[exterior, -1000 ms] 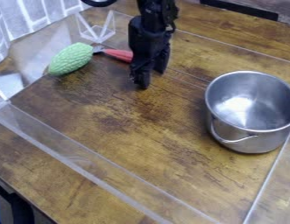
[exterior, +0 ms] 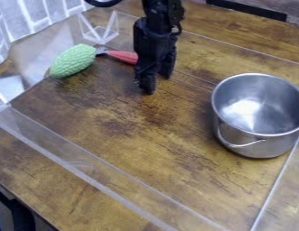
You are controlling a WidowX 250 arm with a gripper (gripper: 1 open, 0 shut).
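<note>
My black gripper (exterior: 154,69) is low over the wooden table at the upper middle, beside a red-handled utensil (exterior: 123,56) that reaches behind it. Its fingers are dark and overlap in this view, so I cannot tell whether they are open or shut. A green bumpy object (exterior: 72,61), like a toy bitter melon, lies to the left. A steel pot (exterior: 257,108) stands at the right.
Clear plastic walls run along the left and lower edges of the wooden table (exterior: 127,144). The middle and front of the table are bare. A dark edge lies at the back right.
</note>
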